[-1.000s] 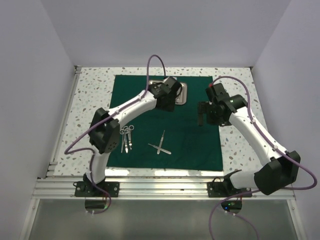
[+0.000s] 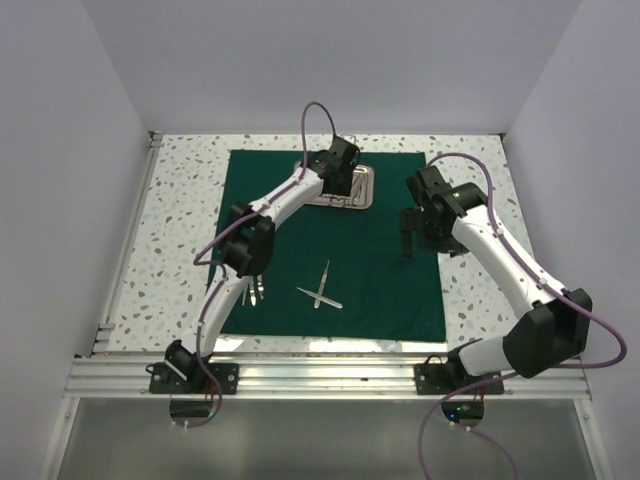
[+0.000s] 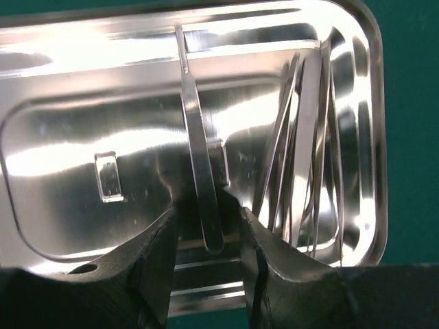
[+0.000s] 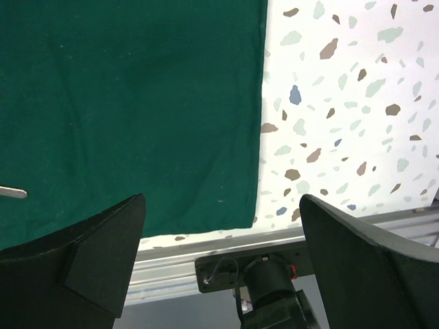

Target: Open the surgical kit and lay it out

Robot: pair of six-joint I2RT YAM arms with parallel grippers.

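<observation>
The steel tray [image 3: 55, 178] sits at the back of the green cloth [image 2: 390, 300]. My left gripper is over it, part open, its fingers either side of the lower end of a flat instrument [image 3: 199, 151]; contact is unclear. More slender instruments [image 3: 305, 110] lie bunched at the tray's right side. On the front of the cloth, two scalpel-like tools [image 2: 320, 296] lie crossed, and scissors-like tools [image 2: 253, 294] lie at the left, partly hidden by my left arm. My right gripper is open over the cloth's right side, holding nothing.
A speckled table [image 2: 170, 230] shows around the cloth. The middle and front right of the cloth are clear. Metal rails [image 2: 300, 367] run along the front edge, and pale walls border the sides and back.
My left gripper has moved toward the back over the tray, its arm swinging rightward. The right arm has shifted only slightly.
</observation>
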